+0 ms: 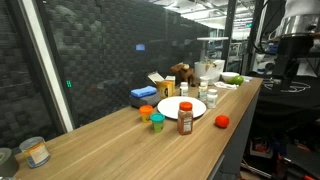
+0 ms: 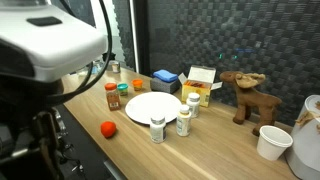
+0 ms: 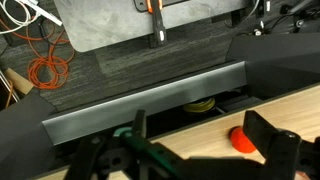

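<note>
My gripper is open, with no object between its fingers in the wrist view. It hangs over the table's front edge, and the floor fills most of that view. A round red item [image 3: 242,140], perhaps a tomato, shows beside the right finger there; it lies on the wooden table [image 1: 110,145] near the front edge, apart from the gripper. Behind it is a white plate [image 2: 153,107], seemingly empty. A red-lidded jar [image 1: 185,118] stands close to the plate, as do a green-topped container [image 1: 157,122] and an orange one [image 1: 147,112].
White bottles [image 2: 158,128] stand right of the plate in exterior view 2. Farther along are a yellow box [image 2: 200,85], a blue item [image 1: 143,92], a brown moose figure [image 2: 252,98] and a white cup [image 2: 271,142]. Cans [image 1: 36,151] occupy the opposite end; bare wood lies between.
</note>
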